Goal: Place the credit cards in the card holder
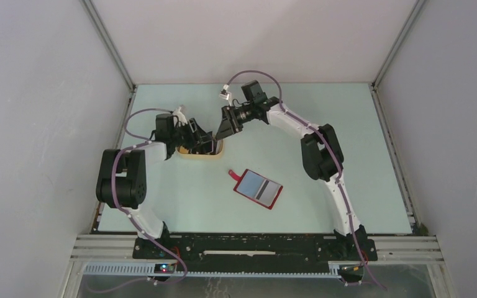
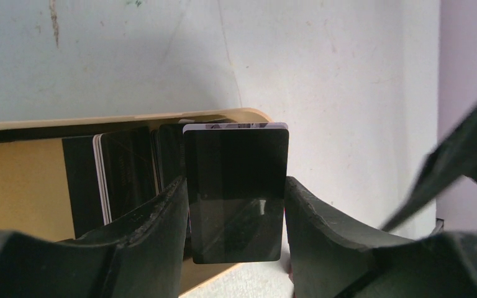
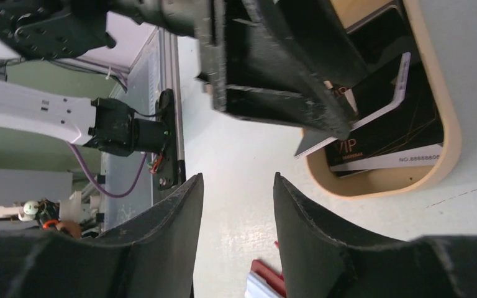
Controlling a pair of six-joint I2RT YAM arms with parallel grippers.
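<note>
My left gripper is shut on a small stack of black cards, held over the tan box (image 1: 202,156) of dark cards (image 2: 127,167). In the right wrist view that stack's pale edge shows between the left fingers, above a VIP card (image 3: 385,143) in the box. My right gripper stands open just right of the box, close to the left one, with nothing between its fingers. The red card holder (image 1: 258,188), with blue and grey inside and a tab at its upper left, lies on the table to the front right of the box.
The white table (image 1: 348,198) is clear right of and in front of the card holder. Both arms converge over the box at the back left, their grippers close together.
</note>
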